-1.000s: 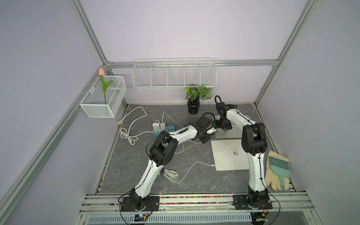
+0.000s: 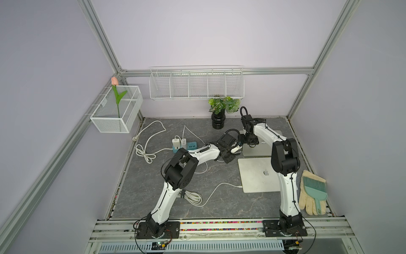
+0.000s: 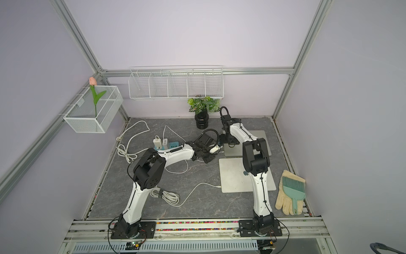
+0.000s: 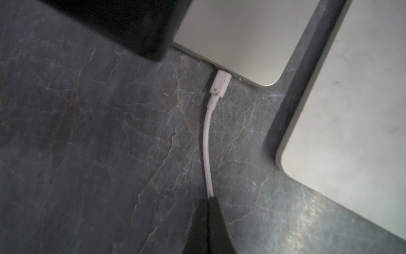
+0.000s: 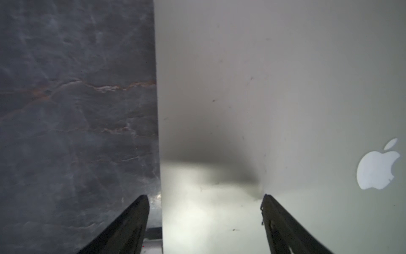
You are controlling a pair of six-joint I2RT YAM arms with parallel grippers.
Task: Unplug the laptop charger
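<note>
The far silver laptop (image 2: 265,149) lies at the back right, partly covered by my right arm. In the left wrist view, a white charger plug (image 4: 220,84) sits against the edge of that laptop (image 4: 249,42). Its cable (image 4: 206,144) runs down to the tips of my left gripper, which is shut. Whether the cable lies between those fingers or passes under them, I cannot tell. My right gripper is open above the laptop's left side (image 5: 236,127), its fingers apart with nothing between them.
A second laptop (image 2: 253,177) with its own cable (image 2: 211,192) lies in front. The blue power strip (image 2: 191,145) with white adapters is on the left, the potted plant (image 2: 218,120) behind. Gloves and a green brush (image 2: 316,192) lie at right. My grippers are close together.
My left arm has shifted slightly left. My right gripper has edged a little to the left as well. The laptops look unmoved.
</note>
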